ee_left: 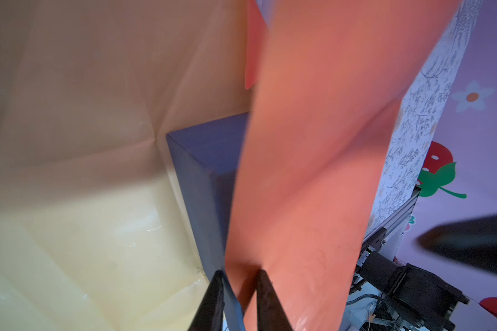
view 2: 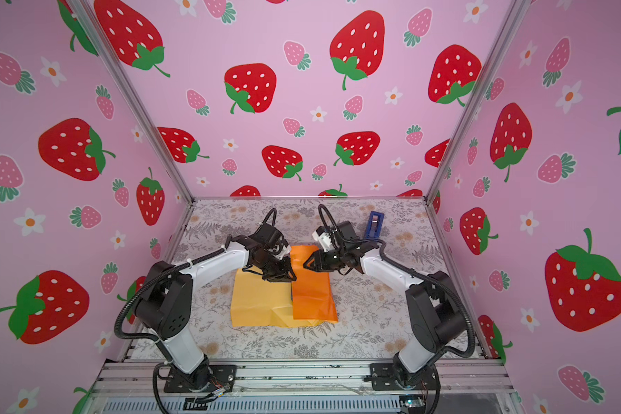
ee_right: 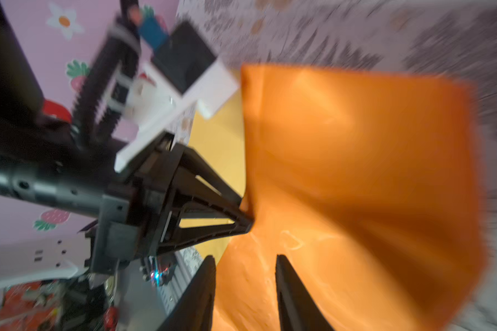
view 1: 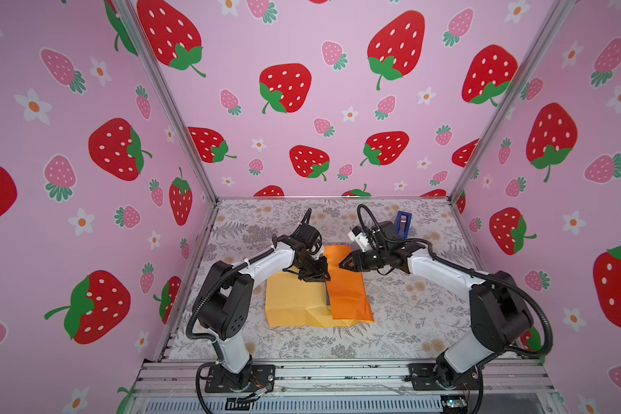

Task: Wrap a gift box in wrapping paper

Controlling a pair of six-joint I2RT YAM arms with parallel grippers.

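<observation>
The wrapping paper lies on the table, its yellow inner side (view 1: 293, 300) spread to the left and its orange side (view 1: 348, 296) folded over the box. In the left wrist view a dark blue gift box (ee_left: 196, 187) shows at the fold's open edge; the orange flap covers the rest. My left gripper is shut on that flap's edge, at the box's upper edge. Above the orange paper hangs my right gripper, partly open, with no paper visibly gripped between its fingers.
At the back right of the table lies a blue tape holder (view 1: 403, 224). The two grippers are close together over the paper. Bare patterned table (view 1: 421, 310) stretches to the right of the paper.
</observation>
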